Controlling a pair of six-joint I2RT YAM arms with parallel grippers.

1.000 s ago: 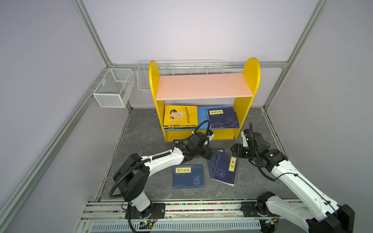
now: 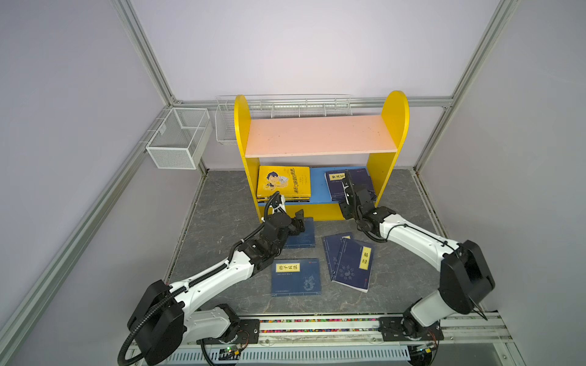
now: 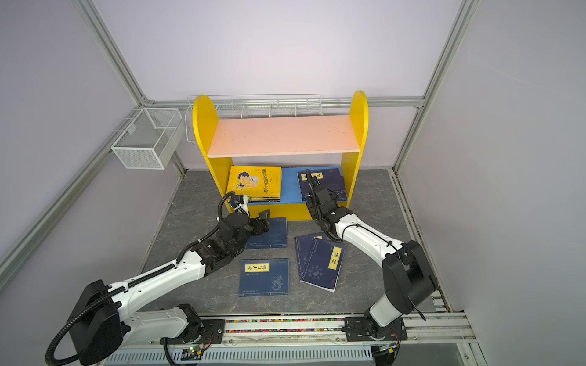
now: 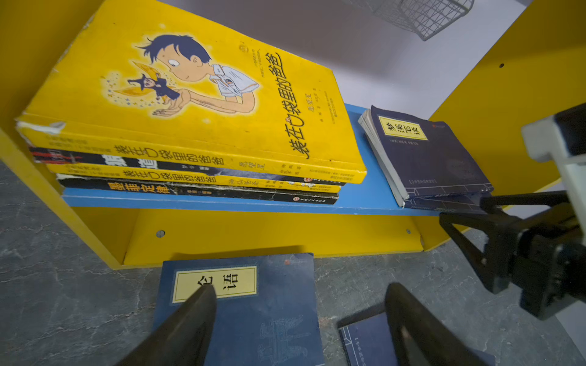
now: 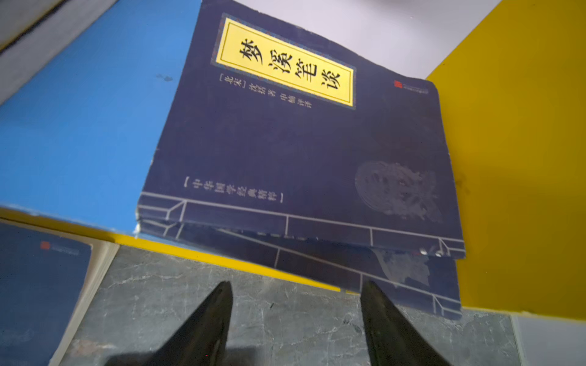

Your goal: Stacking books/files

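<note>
On the left of the blue lower shelf (image 2: 320,189) lies a stack of books topped by a yellow book (image 4: 183,85). A navy book (image 5: 305,158) lies on the shelf's right side, over a second navy book (image 5: 305,256) that juts out toward the front. In front of the jutting edge is my right gripper, open and empty. My left gripper stands open before the shelf, above the blue book (image 4: 244,329) on the floor. Also on the floor are another blue book (image 2: 296,277) and two overlapping navy books (image 2: 354,262).
Yellow side panels (image 2: 381,170) bound the shelf, and a pink upper board (image 2: 320,135) covers it from above. A white wire basket (image 2: 180,137) hangs at left. Bare blue shelf shows between the two stacks.
My right arm has moved forward and left, up to the shelf's right-hand books. The left arm has swung left, away from the overlapping floor books. The books look unmoved.
</note>
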